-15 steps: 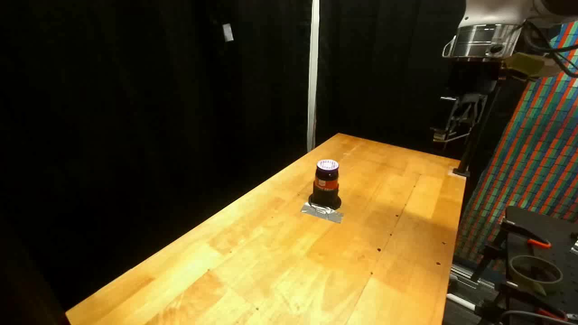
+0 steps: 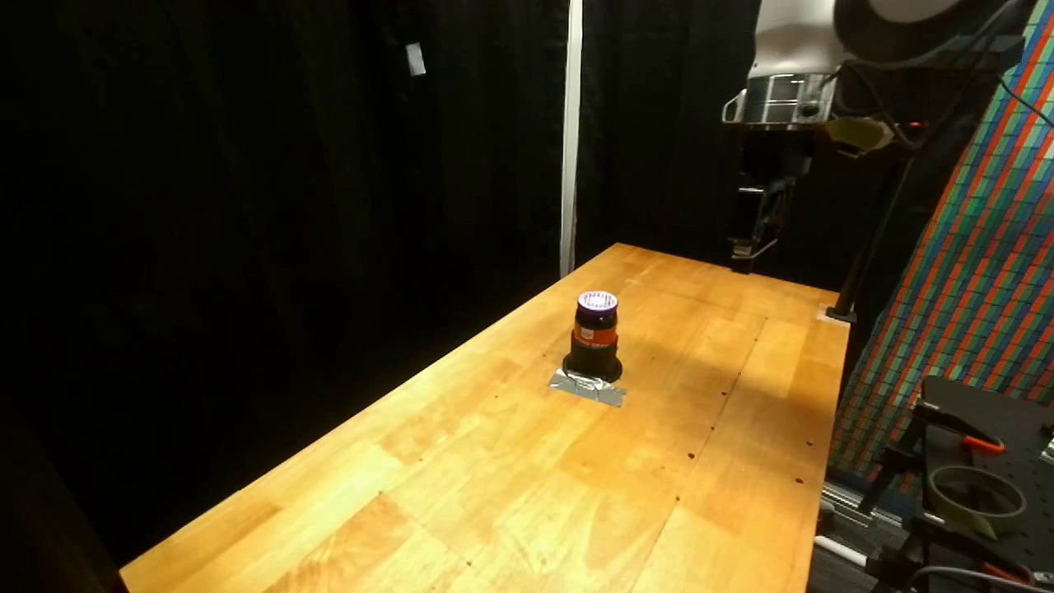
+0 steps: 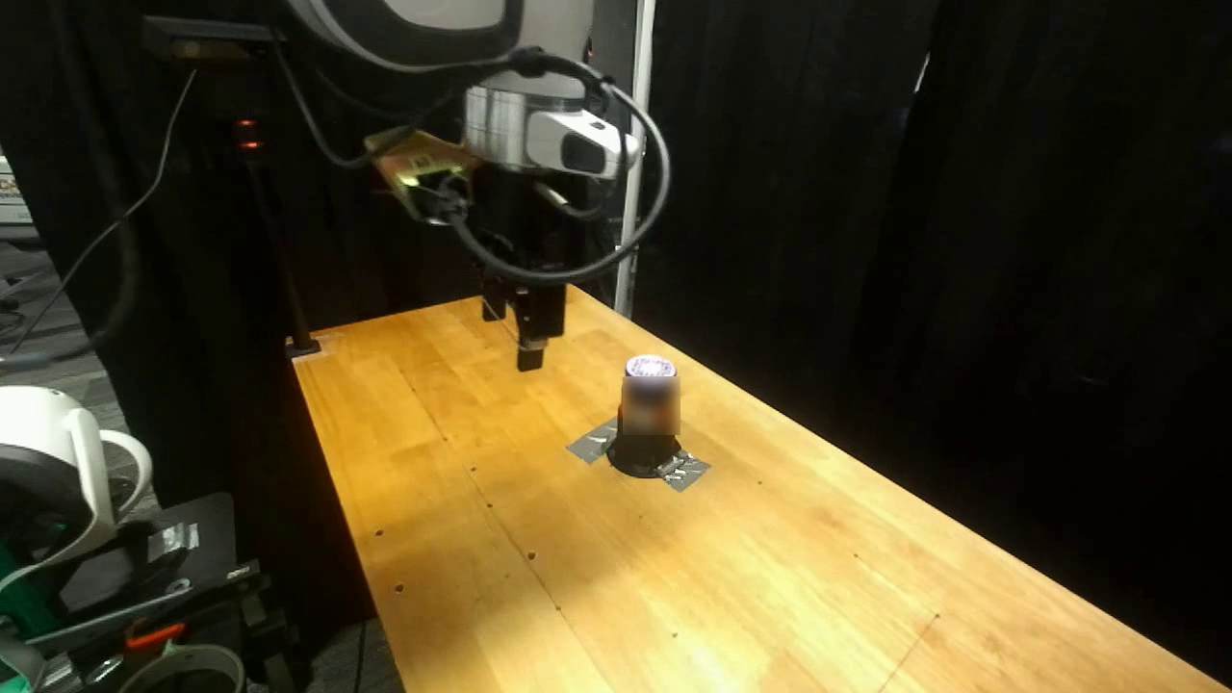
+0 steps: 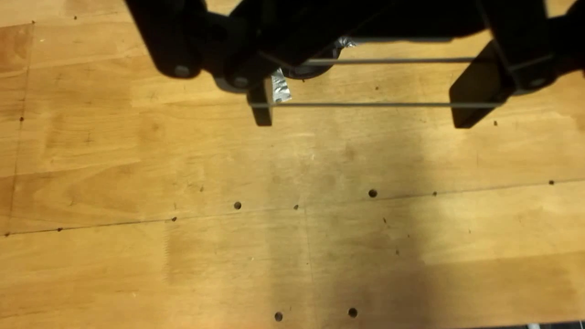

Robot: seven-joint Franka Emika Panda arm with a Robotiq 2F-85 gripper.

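A dark jar [image 2: 594, 324] with a white and purple lid and an orange-red label stands upright in a black round base [image 2: 609, 370] on the wooden table. Silver tape [image 2: 589, 387] runs from that base onto the wood. My gripper is open and empty, its fingers spread wide. It hangs above the table, apart from the jar; exterior view 2 shows the gripper [image 3: 511, 335] to the jar's left. Only the edge of the base [image 4: 308, 70] and some tape [image 4: 280, 87] show behind the left finger in the wrist view; the arm hides the rest.
The wooden table [image 2: 474, 474] is otherwise clear, with a few small holes in it. A thin black post [image 3: 271, 231] rises at its far corner. Beside the table sits a dark cart [image 2: 998, 455] with tools and a tape roll [image 2: 976, 493]. Black curtains hang behind.
In exterior view 1 my arm and gripper have moved left and a little lower, over the table's far end. The jar and its base stay where they were.
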